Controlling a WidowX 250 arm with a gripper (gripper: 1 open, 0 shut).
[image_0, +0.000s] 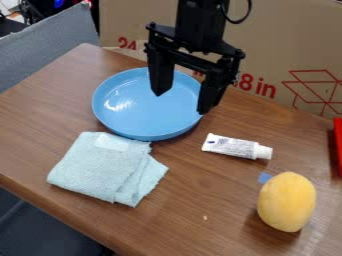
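My black gripper (186, 88) hangs open over the back part of a blue plate (140, 114), with nothing between its fingers. A folded pale blue cloth (104, 170) lies in front of the plate at the left. A white tube (237, 147) lies right of the plate. A yellow mango (286, 203) rests at the front right.
A cardboard box (294, 55) stands behind the wooden table (187, 210). A red object (337, 145) is partly visible at the right edge. A grey surface (34, 55) is beyond the table's left edge. The table's front middle is clear.
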